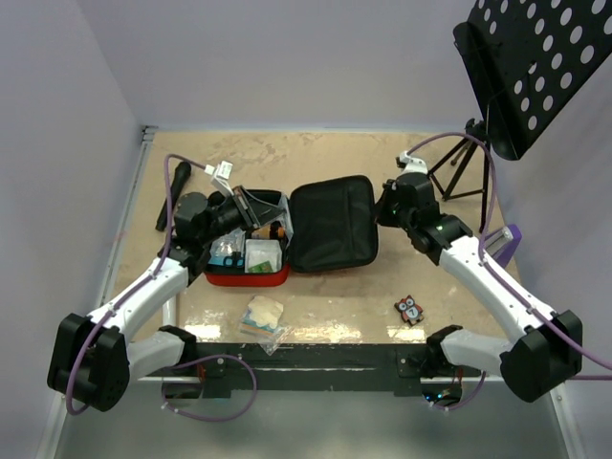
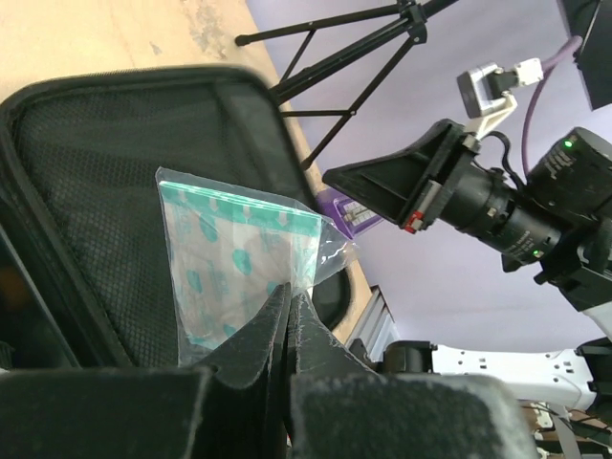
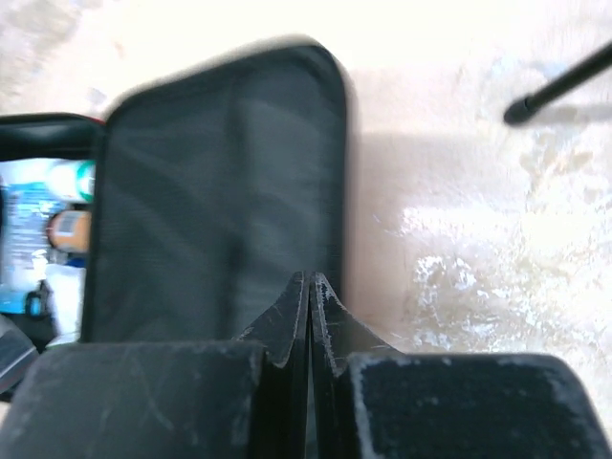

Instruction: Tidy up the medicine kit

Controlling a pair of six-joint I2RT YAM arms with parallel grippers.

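Note:
The medicine case (image 1: 246, 280), red outside and black inside, lies open at the left-centre of the table. Its black lid (image 1: 333, 225) spreads to the right. My left gripper is above the case, shut on a clear zip bag with teal print (image 2: 239, 249) that stands up from its fingertips. Small packs (image 1: 263, 254) and bottles partly show inside the case. At the lid's right edge is my right gripper, shut, its fingertips close against the rim; nothing shows between them, and contact with the edge is hard to judge.
In front of the case lies a flat packet in a clear bag (image 1: 262, 314). A small dark red-and-white item (image 1: 409, 310) sits at front right. Tripod legs (image 1: 464, 172) stand at back right, near a purple object (image 1: 504, 245). A black cylinder (image 1: 173, 196) lies at far left.

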